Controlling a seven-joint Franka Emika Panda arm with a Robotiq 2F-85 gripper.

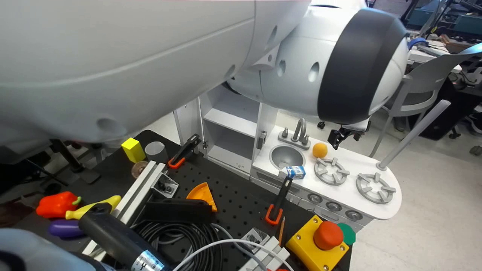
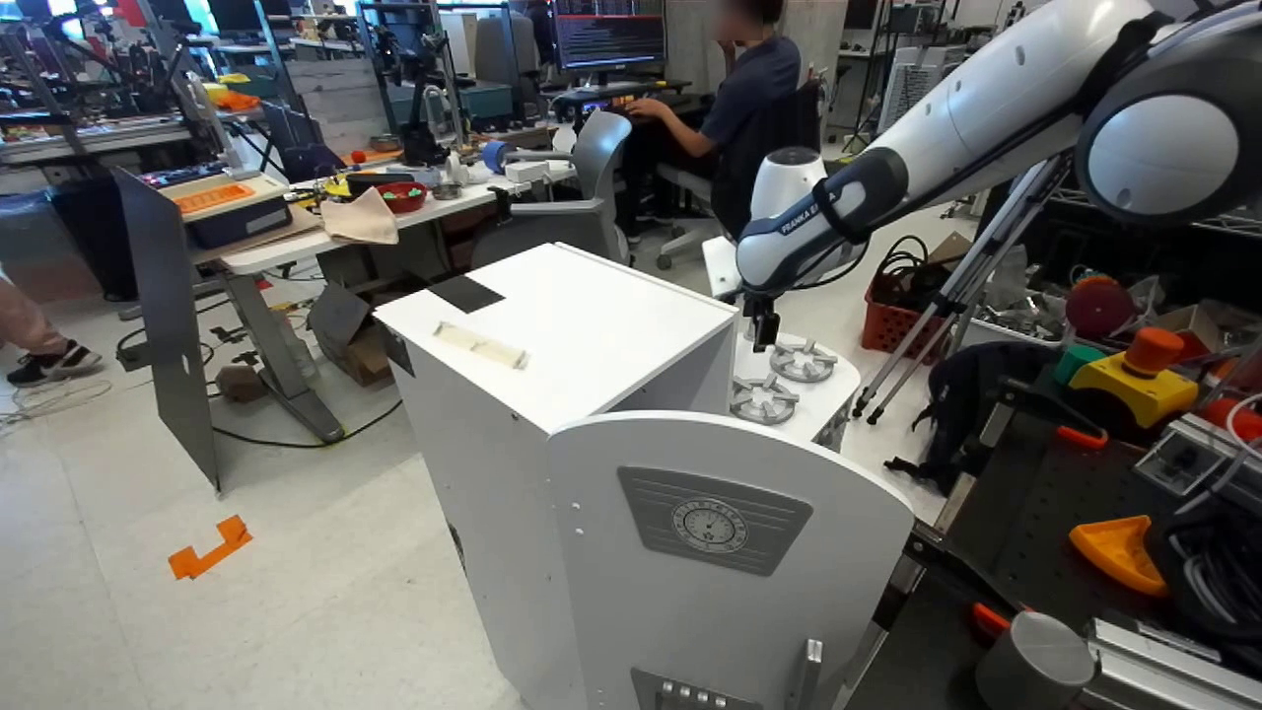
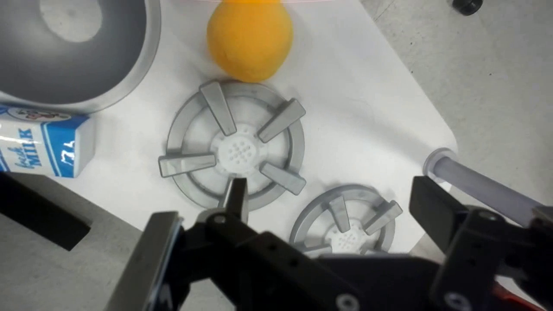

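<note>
Over the white play-kitchen counter [image 1: 350,158], near the back of its burners, my gripper [image 1: 346,137] hangs in the air. The wrist view shows its fingers [image 3: 433,210] spread wide with nothing between them. An orange round fruit [image 3: 250,39] rests behind the nearer burner grate [image 3: 182,163], close to its ring. Beside the grey sink basin [image 3: 150,44] lies a blue and white milk carton [image 3: 32,142]. Partly blocked by the gripper's body, a second burner grate [image 3: 384,217] shows between the fingers in that view.
A grey post [image 1: 414,135] rises from the counter's far right corner. The faucet [image 1: 299,130] stands behind the sink. A black clamp [image 1: 282,195] with orange trim grips the black table's edge. In exterior view 2, a white cabinet [image 2: 580,314] stands beside the counter.
</note>
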